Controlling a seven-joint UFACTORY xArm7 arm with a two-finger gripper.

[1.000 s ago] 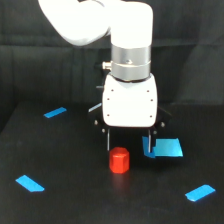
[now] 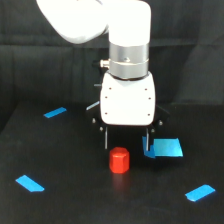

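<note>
A small red cylinder (image 2: 119,161) stands upright on the black surface near the middle of the view. My white gripper (image 2: 127,138) points downward from the arm above it. Its dark fingers (image 2: 150,135) are spread wide, and nothing shows gripped between them. The cylinder's top appears just below the gap, but how far it is in depth from the fingers is hard to judge. Right of the cylinder lies a light blue square (image 2: 170,147), with a darker blue patch along its left side, partly behind the right finger.
Blue tape strips lie on the black surface at the back left (image 2: 55,112), front left (image 2: 30,184) and front right (image 2: 200,192). A dark curtain (image 2: 40,60) hangs behind. Much of the surface is bare, especially left and in front.
The gripper has shifted very slightly to the left. Its fingers remain spread, and the red cylinder and blue pieces have stayed in place.
</note>
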